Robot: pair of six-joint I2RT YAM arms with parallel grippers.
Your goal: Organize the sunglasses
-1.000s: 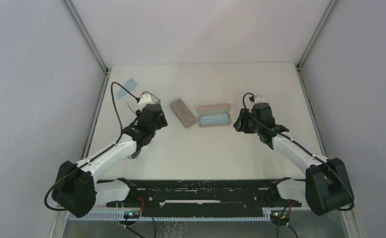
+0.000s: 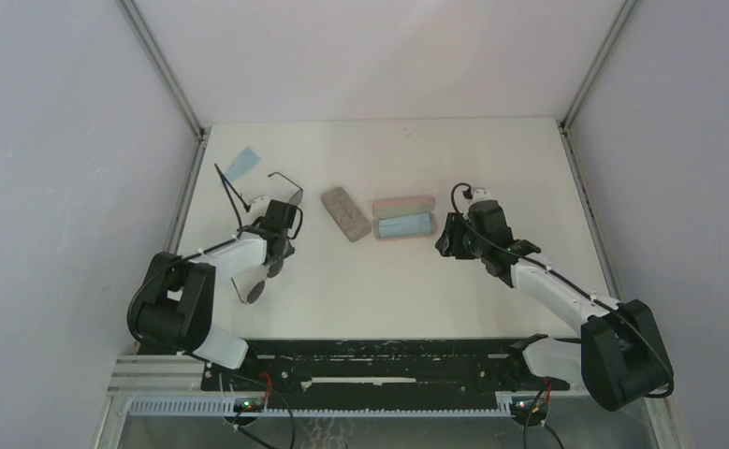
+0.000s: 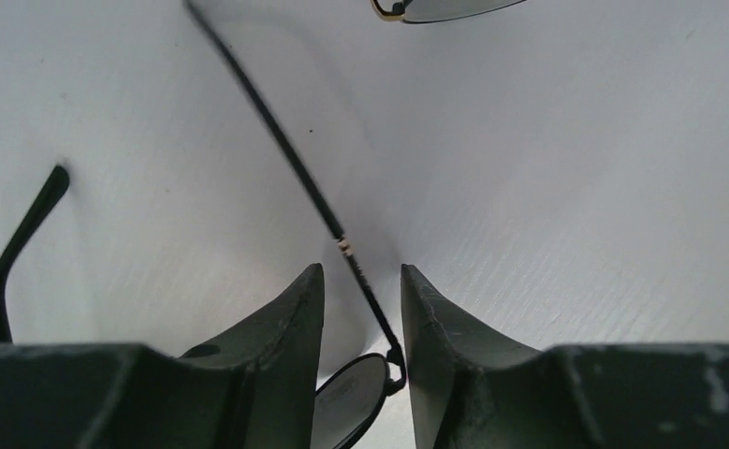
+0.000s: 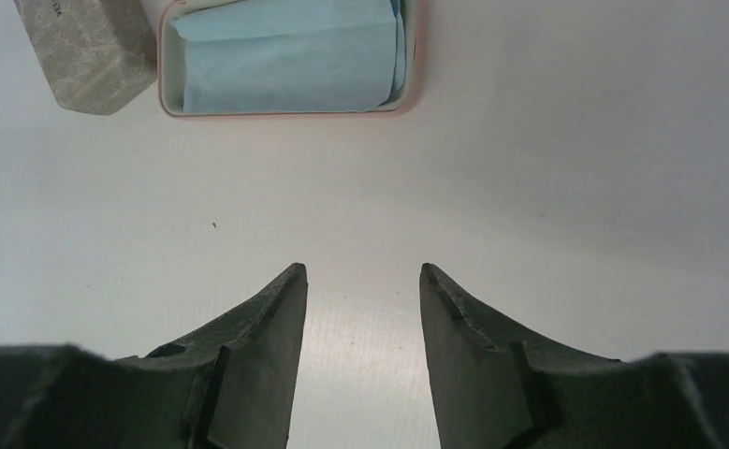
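One pair of dark sunglasses (image 2: 256, 292) lies open at the left of the table, partly hidden under my left arm. Behind it sits a second pair (image 2: 296, 197), also partly covered. In the left wrist view my left gripper is part open, with a thin black temple (image 3: 358, 273) running between its fingers; the hinge and a dark lens (image 3: 353, 400) show low by the right finger. No firm hold is visible. A gold-edged lens (image 3: 454, 7) appears at the top. My right gripper stands open and empty over bare table.
An open case (image 2: 404, 236) with blue cloth (image 2: 404, 225) inside stands mid-table. Left of it lies a closed grey-brown case (image 2: 346, 213). A loose blue cloth (image 2: 241, 164) rests at the back left. The front middle and the back right of the table are clear.
My left gripper has come toward the front and slightly left, down to the nearer sunglasses, its arm drawing back. My right arm has shifted slightly.
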